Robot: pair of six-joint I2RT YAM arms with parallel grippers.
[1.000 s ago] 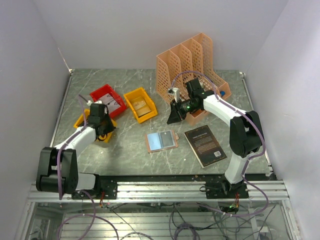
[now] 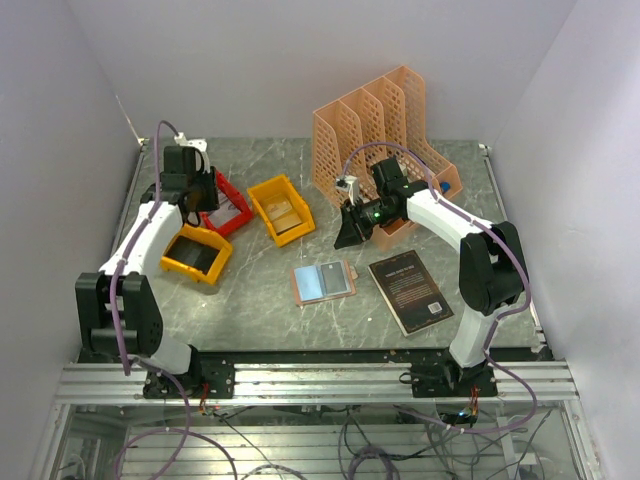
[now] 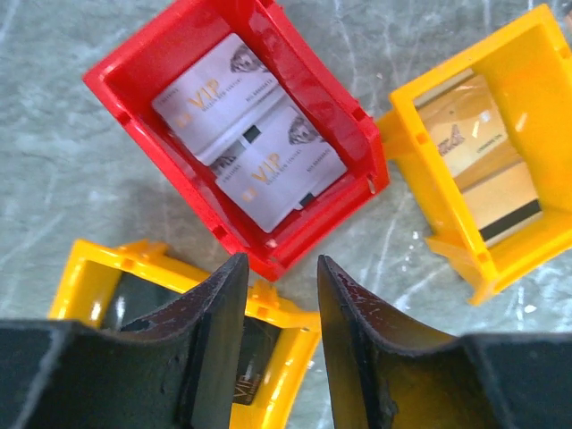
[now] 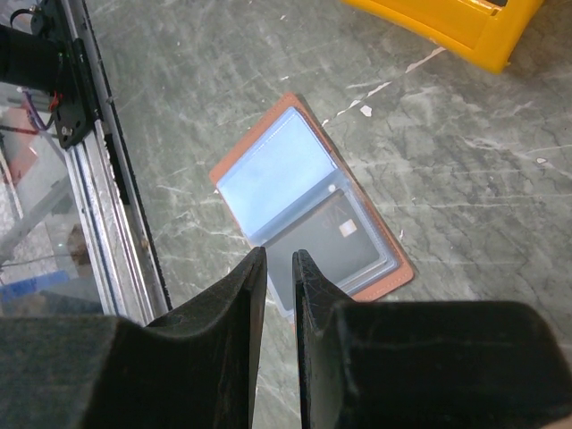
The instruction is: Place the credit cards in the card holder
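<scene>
White VIP cards [image 3: 281, 165] lie in a red bin [image 3: 174, 174] in the left wrist view. Gold-toned cards [image 3: 465, 125] rest in the yellow bin [image 3: 447, 206] on the right, black cards [image 3: 134, 299] in the yellow bin [image 3: 290, 317] below. My left gripper hovers over the gap between red bin and lower yellow bin, fingers apart and empty. The card holder [image 2: 323, 282] lies opened flat mid-table, brown-edged, with a light blue side and a clear grey sleeve. Above it, my right gripper is slightly open, a narrow empty gap between its fingertips.
A tall peach divided rack [image 2: 370, 120] stands at the back right, close to my right arm. A dark book [image 2: 411, 290] lies to the right of the card holder. The table between the left yellow bin and the card holder is bare.
The left arm has moved away from the front yellow bin, upward in the top view, to the red bin's left side; more of the yellow bin shows. The right arm has stayed still.
</scene>
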